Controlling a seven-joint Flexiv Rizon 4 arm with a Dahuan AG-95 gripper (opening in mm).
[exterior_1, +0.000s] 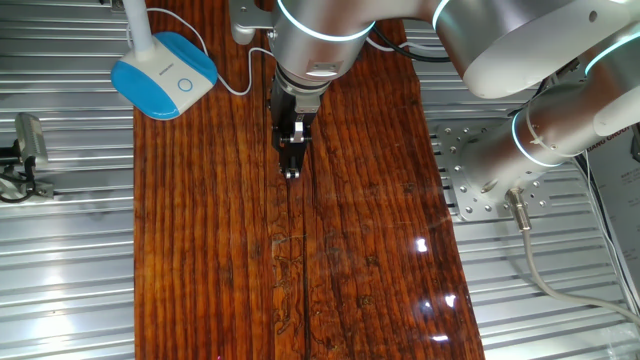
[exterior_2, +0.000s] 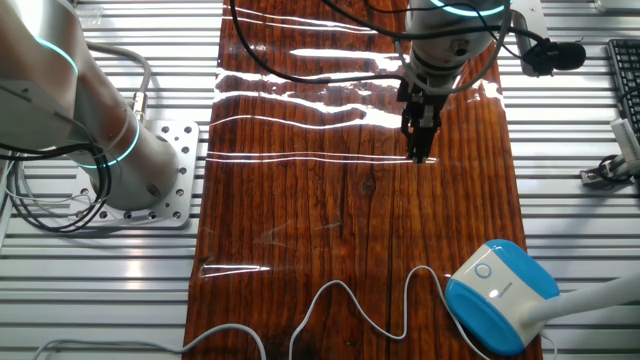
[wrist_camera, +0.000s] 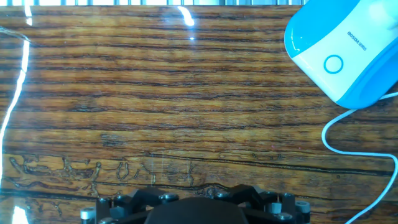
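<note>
My gripper (exterior_1: 292, 172) is black and points down over the wooden table (exterior_1: 220, 240), in the upper middle of exterior view 1. In exterior view 2 the same gripper (exterior_2: 420, 156) hangs near the table's right side. Only dark knuckles and linkages show at the bottom of the wrist view, spread to both sides; the fingertips are hidden there. The outside views see the fingers at a poor angle, so their gap cannot be made out. No object is visible at the tips.
A blue-and-white lamp base (exterior_1: 165, 78) stands at the table's upper left edge in exterior view 1. Its white cable (wrist_camera: 359, 153) curls over the wood near the gripper. A large stretch of glossy tabletop lies bare. A slatted metal surface (exterior_1: 65, 270) borders the table.
</note>
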